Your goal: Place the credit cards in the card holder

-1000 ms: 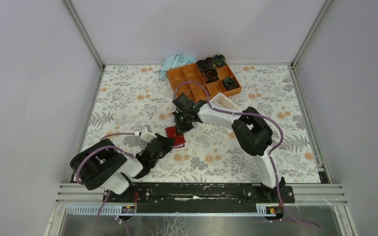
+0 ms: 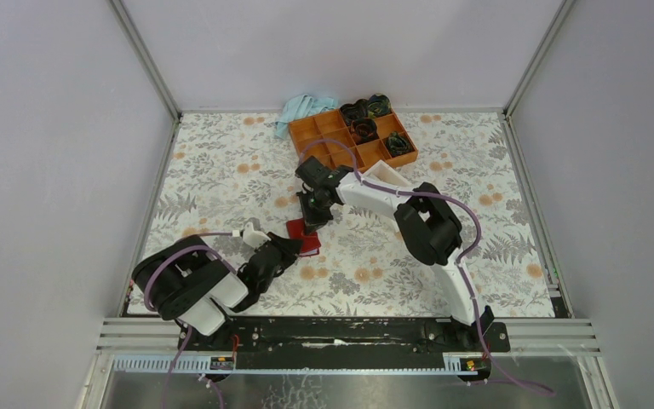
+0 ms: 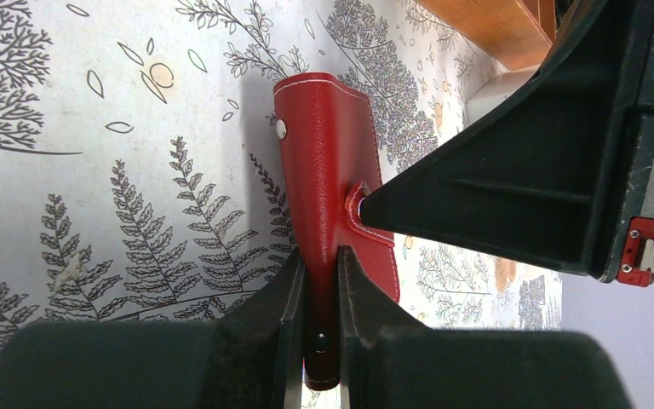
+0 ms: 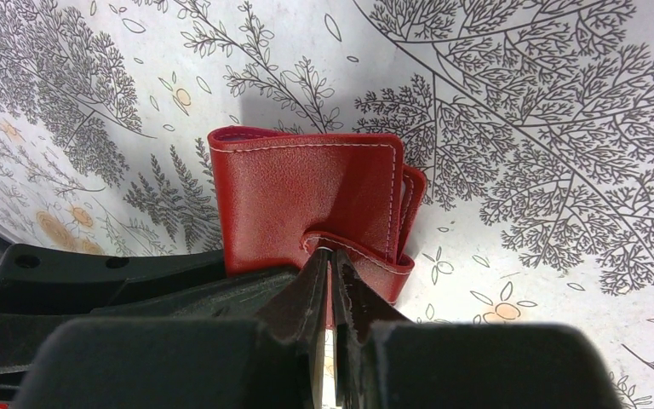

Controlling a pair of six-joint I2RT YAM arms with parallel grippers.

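Observation:
The red leather card holder (image 2: 302, 240) lies low on the patterned table between both grippers. In the left wrist view my left gripper is shut on the holder's narrow end, with the snap stud and stitched flap (image 3: 366, 221) visible beyond. In the right wrist view my right gripper is shut on the strap of the holder (image 4: 306, 187), whose folded layers lie spread above the fingertips. The fingers of the other gripper reach in beside it in both wrist views. No credit card can be made out.
An orange compartment tray (image 2: 315, 129) with dark coiled items stands at the back, a light blue cloth (image 2: 298, 109) at its left and a white box (image 2: 383, 177) in front, partly behind the right arm. The table's left and right areas are clear.
Both arms' upper links have shifted slightly over the last second; the grippers stay at the holder, which lies in the same place.

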